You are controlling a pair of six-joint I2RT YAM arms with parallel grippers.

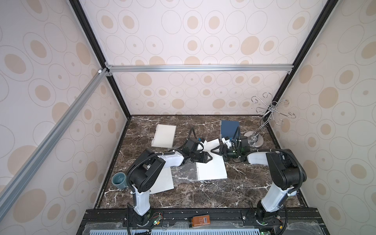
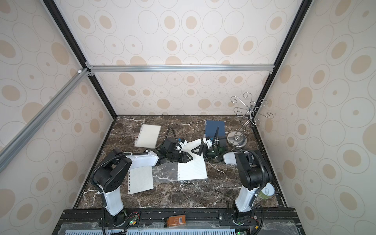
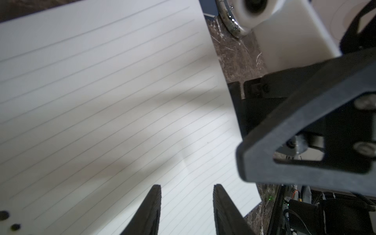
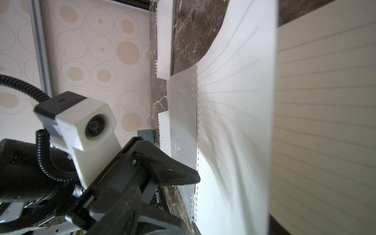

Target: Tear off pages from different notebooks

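An open spiral notebook (image 1: pixel 211 170) with lined pages lies at the centre, a page bent along its spiral edge in the right wrist view. My left gripper is over this lined page (image 3: pixel 117 98), part open, with paper showing beyond its fingertips. My right gripper (image 2: pixel 199 149) sits just to the right, close over the same notebook; it is part open, and whether paper is between its fingers is unclear. Other notebooks lie around: a cream one (image 1: pixel 163 135) at back left, a blue one (image 1: pixel 229 127) at back right, a white one (image 2: pixel 140 182) at front left.
A teal mug (image 1: pixel 119 180) stands at the left edge, a green-and-white cup (image 2: pixel 267 190) at the front right. A metal stand (image 2: pixel 237 141) rises at back right, close to my right arm. Bare marble shows along the front.
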